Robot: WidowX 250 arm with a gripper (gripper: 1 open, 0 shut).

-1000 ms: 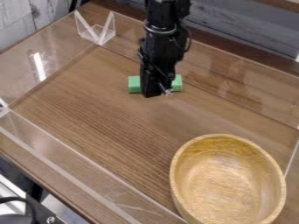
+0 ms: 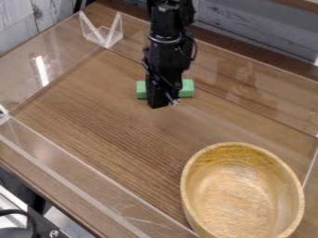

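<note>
The black gripper (image 2: 163, 98) hangs low over a green block (image 2: 185, 88) at the upper middle of the wooden counter (image 2: 112, 139). It covers the middle of the block, whose two ends show on either side. The gripper looks shut; whether anything is between its fingers is hidden.
A large yellow bowl (image 2: 243, 177) fills the lower right of the counter. A clear folded plastic piece (image 2: 102, 33) stands at the back left. The left and centre of the counter are open.
The gripper and arm have shifted slightly over the last second, staying over the green block. The block looks to be in about the same place.
</note>
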